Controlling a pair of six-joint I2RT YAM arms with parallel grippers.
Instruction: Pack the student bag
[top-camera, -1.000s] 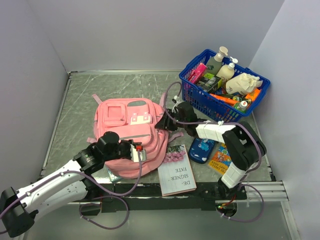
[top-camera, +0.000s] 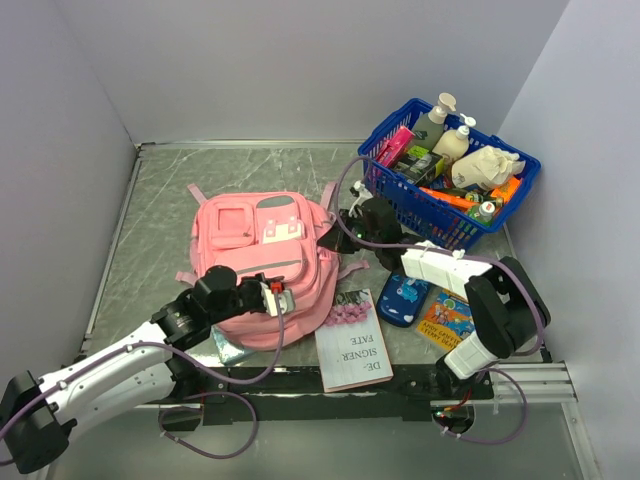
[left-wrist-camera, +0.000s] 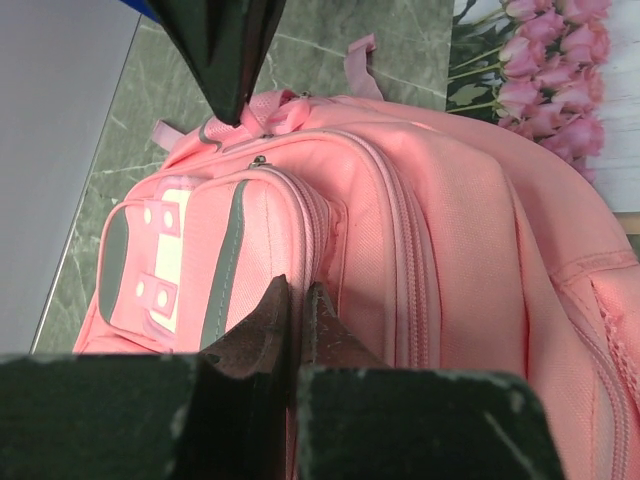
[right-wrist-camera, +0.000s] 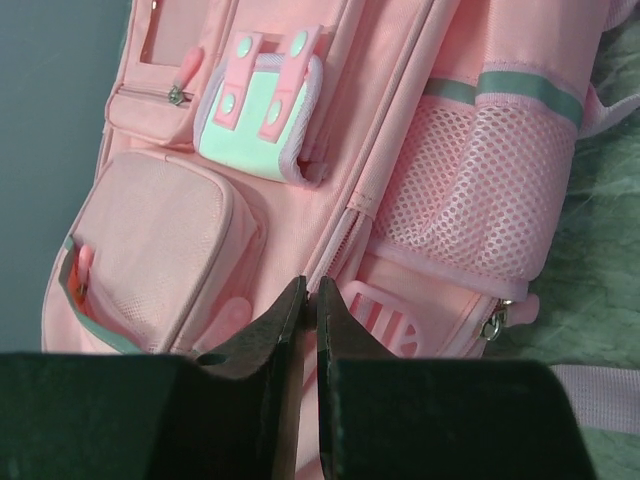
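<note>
A pink backpack lies front side up on the grey marbled floor, its main compartment looking closed. In the left wrist view, my left gripper is shut on the piped edge of the front pocket. My right gripper is at the bag's side seam, beside the zipper and above the mesh pocket. It is shut, with a small pink piece at its tips in the right wrist view, apparently a zipper pull; its fingers hide most of it.
A magazine with pink roses, a blue pencil case and an orange-blue book lie right of the bag. The full blue basket stands behind my right arm. Bare floor lies left of the bag.
My right gripper has shifted slightly right at the bag's side. The bag's upper part moved slightly right with it. The left arm stays almost still.
</note>
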